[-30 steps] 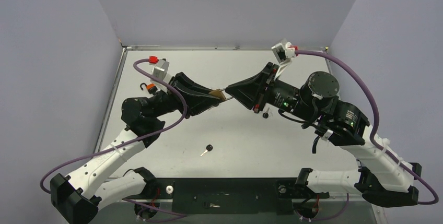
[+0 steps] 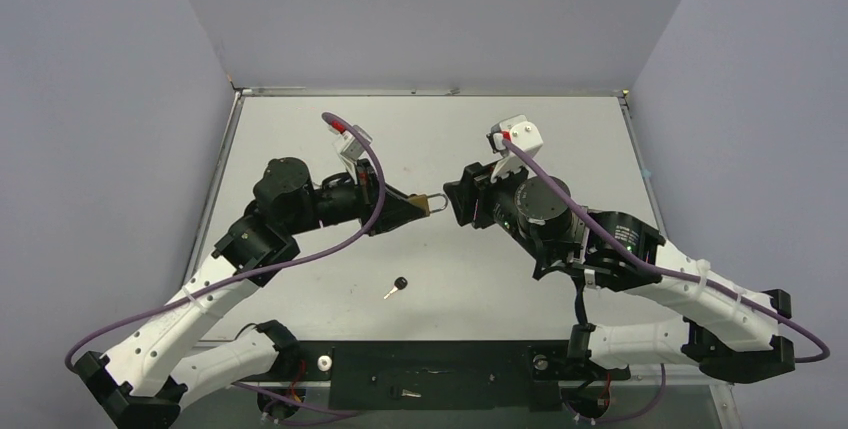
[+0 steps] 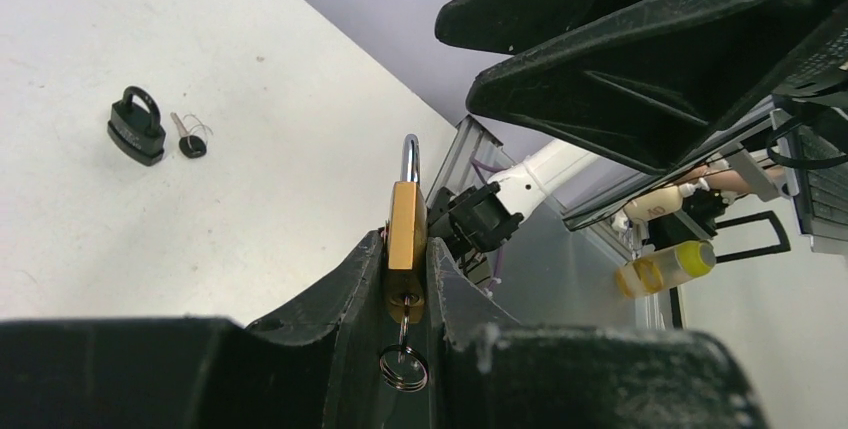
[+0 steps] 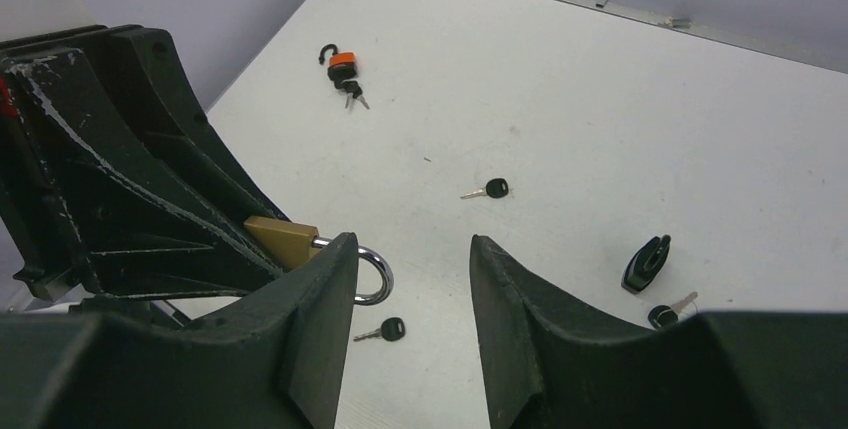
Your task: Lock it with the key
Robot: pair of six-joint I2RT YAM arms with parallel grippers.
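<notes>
Held by its body, the brass padlock (image 2: pixel 419 205) is gripped by my left gripper, which is shut on it, and its steel shackle (image 4: pixel 375 274) sticks out toward the right arm. Small metal rings (image 3: pixel 403 368) hang at the padlock's lower end in the left wrist view; whether a key sits in the keyhole there is hard to make out. My right gripper is open with nothing between its fingers. In the top view those fingers (image 2: pixel 463 202) are just right of the shackle, apart from it.
Lying loose on the white table are a black padlock (image 3: pixel 137 127) with a key (image 3: pixel 190 139) beside it, an orange-black padlock (image 4: pixel 341 66) with keys, and two separate black-headed keys, one in mid-table (image 4: pixel 496 188) and one nearer (image 4: pixel 392 329). Open table surrounds them.
A second ago the right gripper's tips were at the shackle. They have opened and drawn off right, and the right wrist has turned. The left gripper has rotated slightly with the padlock.
</notes>
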